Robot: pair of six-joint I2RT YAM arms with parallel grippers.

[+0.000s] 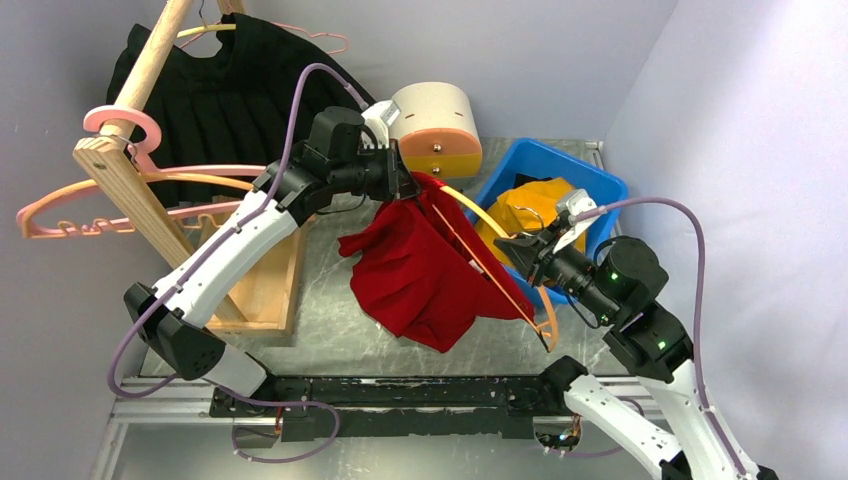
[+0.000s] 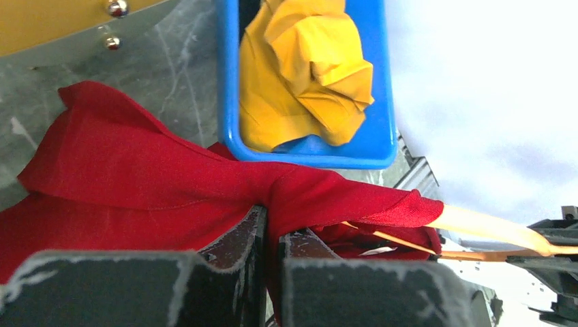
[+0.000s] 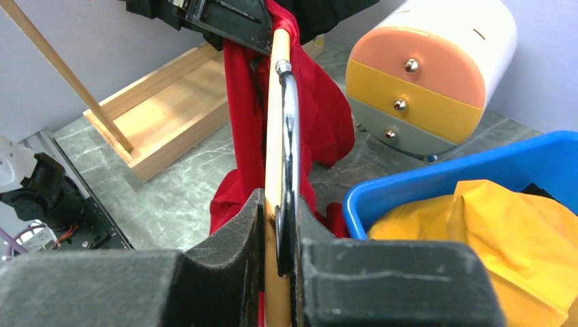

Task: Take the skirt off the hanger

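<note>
The red skirt (image 1: 420, 275) hangs over the grey table, its top bunched at my left gripper (image 1: 402, 190). In the left wrist view the red cloth (image 2: 300, 191) runs between the left fingers, which are shut on it. A light wooden hanger (image 1: 467, 205) slants from the skirt's top to my right gripper (image 1: 528, 265), which is shut on it near its metal hook (image 3: 289, 157). The far arm of the hanger, toward the left gripper, still has red cloth (image 3: 317, 109) around its end. The thin bar (image 1: 480, 262) lies along the skirt.
A blue bin (image 1: 520, 160) with yellow cloth (image 1: 530, 205) stands behind the right gripper. A rounded drawer box (image 1: 437, 115) is at the back. On the left, a wooden rack (image 1: 140, 190) carries a black skirt (image 1: 230, 85) and pink hangers (image 1: 75, 230).
</note>
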